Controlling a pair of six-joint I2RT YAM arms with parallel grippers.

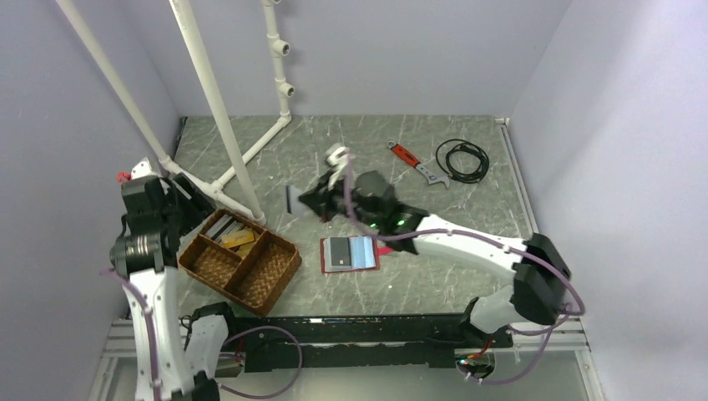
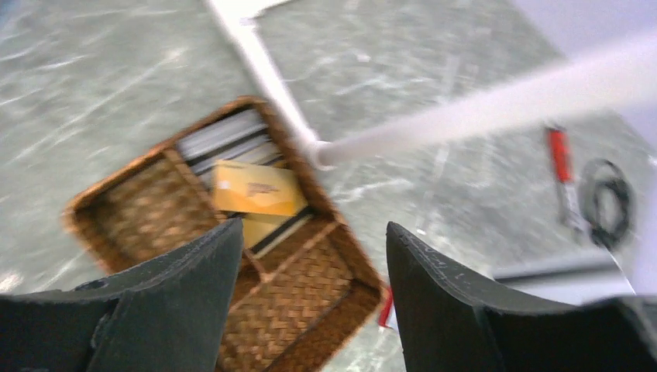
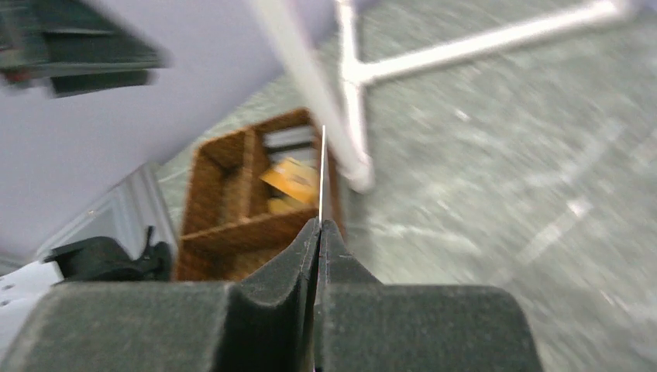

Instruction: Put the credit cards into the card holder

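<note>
A pale card (image 1: 294,200) sticks out of my right gripper (image 1: 311,204), which is shut on it above the middle of the table. Edge-on, the same card (image 3: 325,167) shows in the right wrist view as a thin upright sliver between the pressed-together fingers. My left gripper is open and empty, raised over the left side. Below it, the divided wicker basket (image 1: 300,253) holds a yellow card (image 2: 259,188) and several pale and dark ones in its back compartment. An open red-edged card holder (image 1: 350,270) lies on the table, right of the basket.
White pipes (image 1: 219,104) rise behind the basket and lean over it, close to the left arm. Farther back on the right lie a red-handled wrench (image 1: 417,162) and a coiled black cable (image 1: 463,160). Bare table (image 1: 367,138) spans the back middle.
</note>
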